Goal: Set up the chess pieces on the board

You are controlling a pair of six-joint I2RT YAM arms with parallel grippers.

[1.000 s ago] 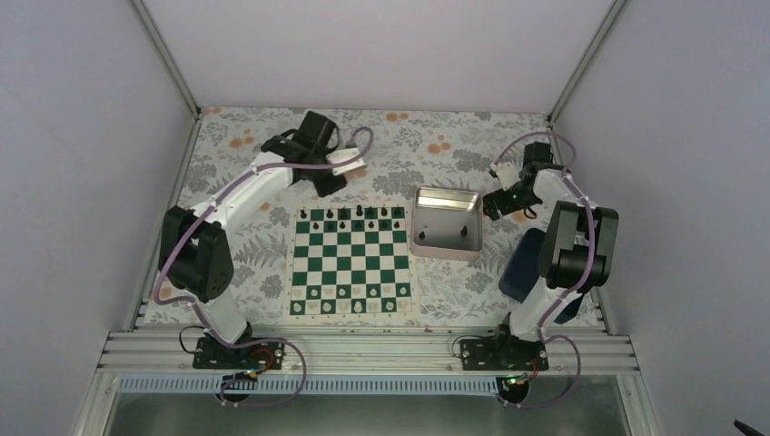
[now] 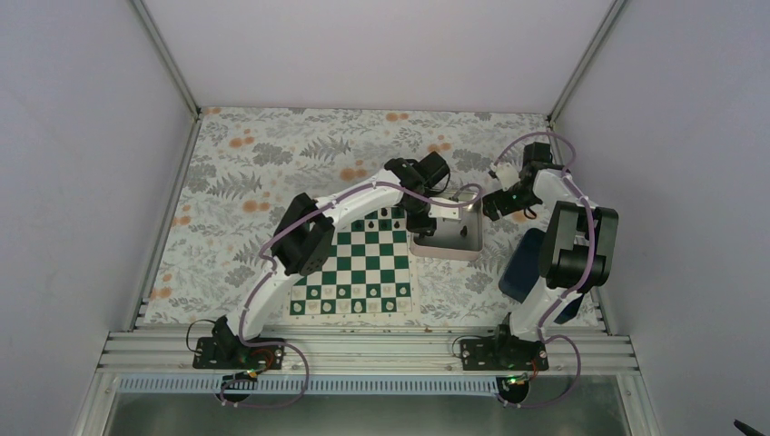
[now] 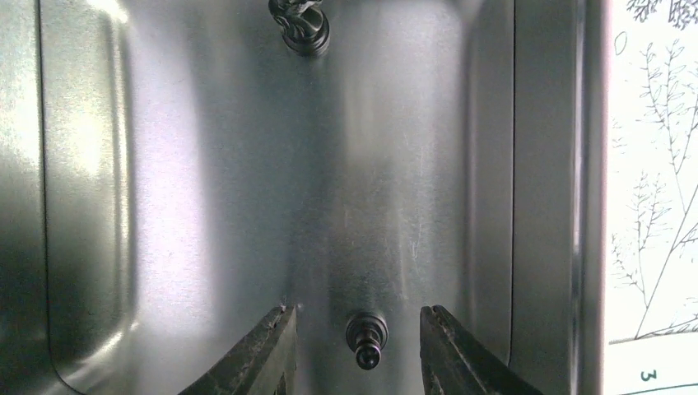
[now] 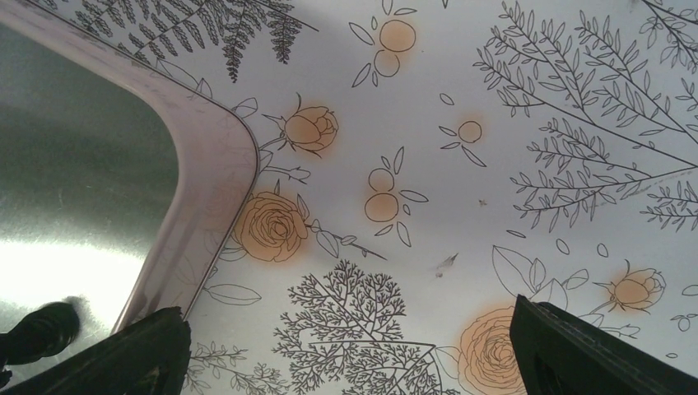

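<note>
The green and white chessboard (image 2: pixel 359 272) holds rows of light and dark pieces, partly hidden by my left arm in the top view. My left gripper (image 2: pixel 419 232) is over the metal tray (image 2: pixel 447 252). In the left wrist view it is open, with a dark pawn (image 3: pixel 367 339) between and just beyond its fingertips. A dark knight (image 3: pixel 300 25) stands farther off in the tray. My right gripper (image 2: pixel 492 209) is open beside the tray's right side, nothing between its fingers.
A dark blue tray (image 2: pixel 519 265) lies at the right, partly under the right arm. The back of the patterned table (image 2: pixel 272 145) is clear.
My left arm has swung from the back left, past the board, to over the metal tray, and lowered toward it. The right arm has not moved.
</note>
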